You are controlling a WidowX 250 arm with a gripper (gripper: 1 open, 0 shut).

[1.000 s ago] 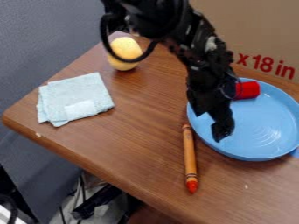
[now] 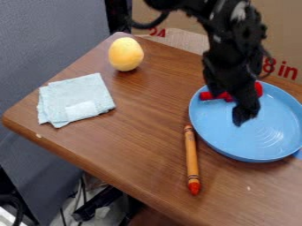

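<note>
My black gripper (image 2: 238, 101) hangs over the upper part of a blue plate (image 2: 245, 137) on the right of the wooden table. A red object (image 2: 210, 95) lies on the plate's upper area, partly hidden behind the gripper. Whether the fingers are open or shut on it I cannot tell.
An orange crayon (image 2: 192, 162) lies left of the plate. A folded light-blue cloth (image 2: 74, 100) is at the left, and a yellow ball-like object (image 2: 126, 55) is at the back left. A cardboard box stands behind. The table's middle is clear.
The gripper has moved right and upward in the view over the last second, now covering much of the red object, which showed at its right earlier.
</note>
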